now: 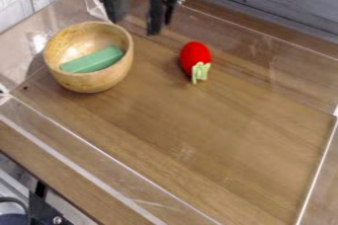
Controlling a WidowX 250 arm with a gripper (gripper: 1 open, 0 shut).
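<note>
A wooden bowl sits at the left of the table, holding a green oblong object. A red object with a pale green leafy end lies right of the bowl. My gripper hangs blurred at the top, above and between the bowl and the red object; its fingers are open with nothing between them.
The wooden tabletop is clear across the front and right. A pale wall runs along the back, and a white edge borders the left, with dark cables at the bottom left corner.
</note>
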